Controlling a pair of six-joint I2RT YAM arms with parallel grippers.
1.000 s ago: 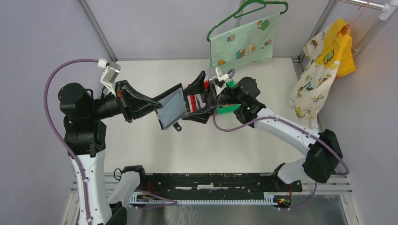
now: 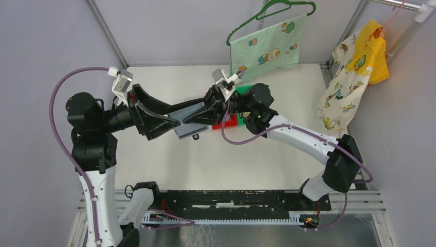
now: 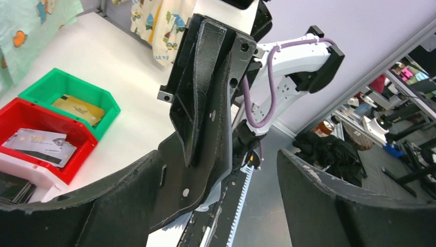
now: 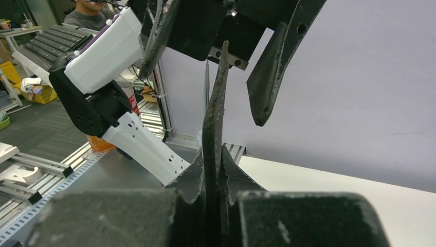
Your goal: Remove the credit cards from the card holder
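Observation:
The dark card holder, with pale sleeves showing at its edge, is held up above the table. My right gripper is shut on it; in the right wrist view the holder stands edge-on, as a thin upright strip. From above, a blue-grey sleeve panel shows between the two arms. My left gripper is open, its fingers spread to either side of the holder's edge, gripping nothing. Whether cards are inside the sleeves cannot be seen.
A red bin holds pale cards, one marked VIP. Beside it, a green bin contains a gold card. The front of the white table is clear. A green cloth hangs at the back.
The right gripper has come leftward and shut on the holder. My left gripper's fingers, close together at the holder's left edge before, are now spread apart. The holder has tilted slightly.

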